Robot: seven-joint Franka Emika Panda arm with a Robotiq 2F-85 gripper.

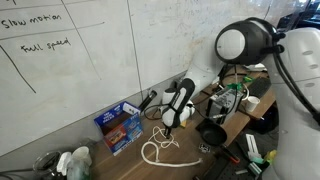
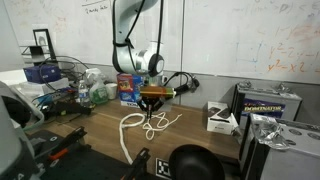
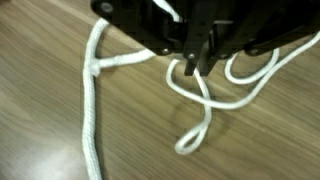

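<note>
White rope (image 1: 149,157) lies in loops and crossings on the brown wooden table. My gripper is shut on the rope, low over the table; a narrow loop of rope (image 3: 190,143) trails from beneath its fingertips in the wrist view. Thicker rope (image 3: 88,125) with a knot or wrap runs down the left of that view, clear of the fingers. In exterior view 2 the gripper (image 2: 150,104) hangs above the loops, with a rope strand (image 2: 124,138) stretching toward the front. The exact grip point is partly hidden by the dark fingers.
A blue and red box (image 1: 120,126) stands by the whiteboard, left of the gripper. A black pan (image 2: 196,160) sits at the front right, near a toaster (image 2: 266,105) and a white box (image 2: 223,117). Bare table lies left of the rope.
</note>
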